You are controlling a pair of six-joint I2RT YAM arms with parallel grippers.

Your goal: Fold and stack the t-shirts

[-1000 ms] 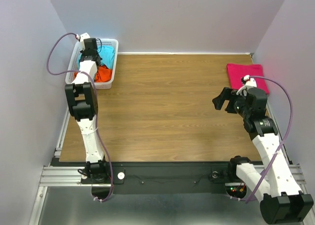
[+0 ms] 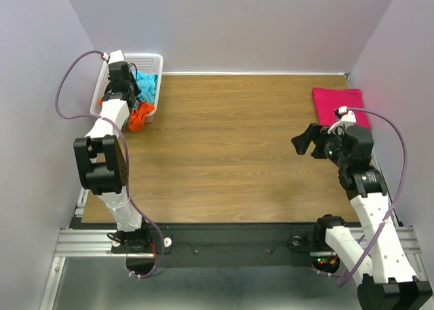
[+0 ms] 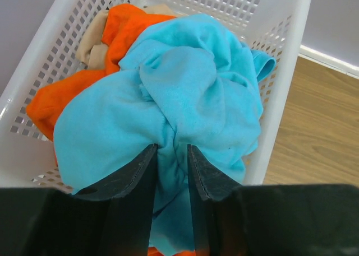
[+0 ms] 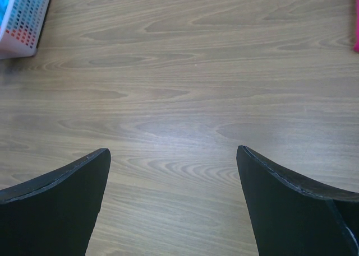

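Several crumpled shirts lie in the white basket (image 2: 152, 57) at the table's far left corner. A turquoise shirt (image 3: 185, 82) covers most of the pile; an orange shirt (image 3: 64, 96) and some beige cloth (image 3: 98, 53) show behind it. Orange cloth (image 2: 138, 117) hangs over the basket's front rim. Over the turquoise cloth, my left gripper points down, open, its fingers a little apart with cloth visible between them. At the far right lies a folded magenta shirt (image 2: 332, 101). My right gripper stands open above bare table, nothing between its fingers.
Bare wooden table (image 2: 227, 147) stretches between the basket and the magenta shirt. Walls stand close behind the basket and at both sides of the table.
Orange cloth now overhangs the front rim.
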